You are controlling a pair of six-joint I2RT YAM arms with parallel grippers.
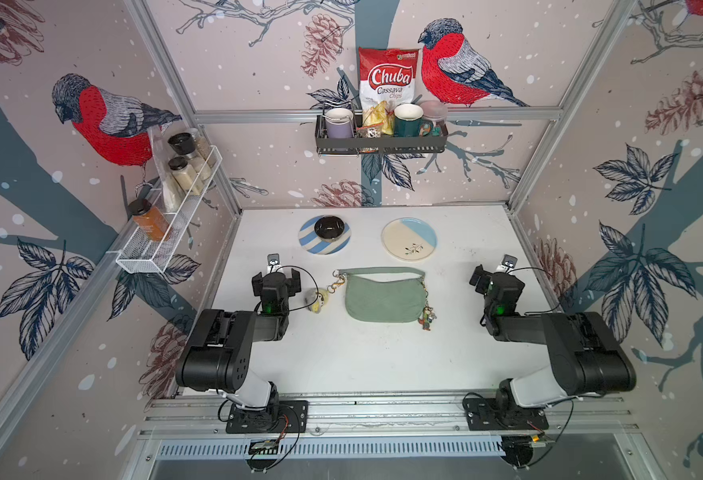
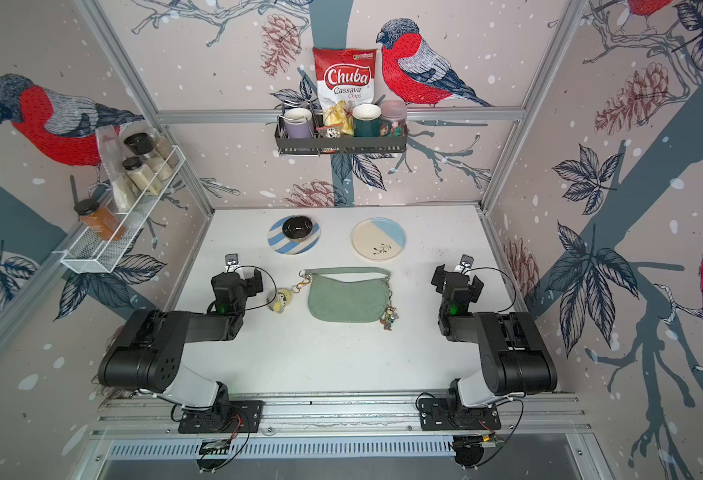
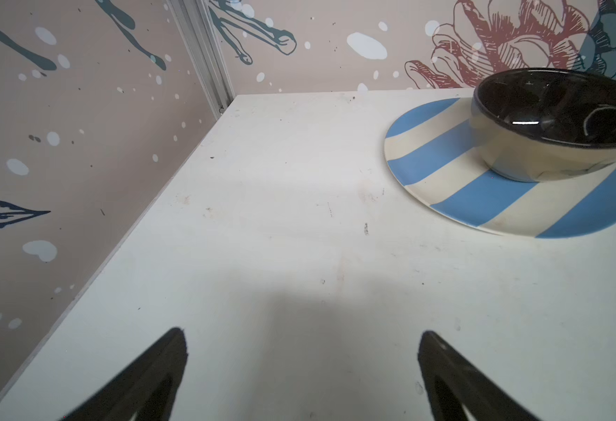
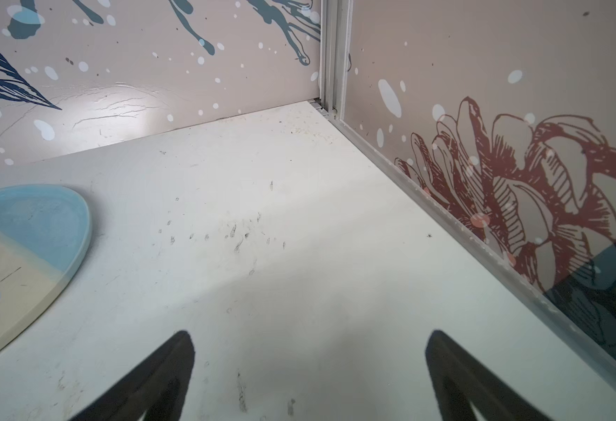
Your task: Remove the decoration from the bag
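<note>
A green shoulder bag (image 1: 383,300) (image 2: 347,300) lies flat mid-table. A yellowish plush charm (image 1: 317,302) (image 2: 281,301) hangs from a gold chain at its left end, lying on the table; a small figure charm (image 1: 427,318) (image 2: 389,318) is at its right end. My left gripper stands open and empty left of the bag, near the yellow charm, facing the back. My right gripper is open and empty to the right of the bag.
Behind the bag are a striped plate (image 3: 420,161) with a black bowl (image 3: 553,154) and a cream-and-blue plate (image 4: 27,280). A wall shelf (image 1: 343,144) holds mugs and chips; a white rack (image 1: 139,260) hangs on the left wall. The table's front is clear.
</note>
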